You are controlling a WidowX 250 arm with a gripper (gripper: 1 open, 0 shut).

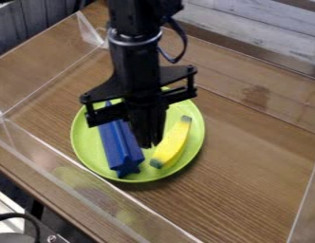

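Note:
A green plate [187, 166] lies on the wooden table. On its left part is a blue block-like object [120, 149], partly hidden by the arm, and on its right part a yellow banana [173, 143]. My black gripper [147, 126] hangs over the plate between the two, its fingers shut with nothing visible between them; the tips are dark and hard to make out.
Bare wood [249, 123] spreads to the right of the plate. Clear plastic panels edge the table at left and right, a white plank wall [262, 28] runs along the back, and a dark cable [24, 220] lies at the lower left.

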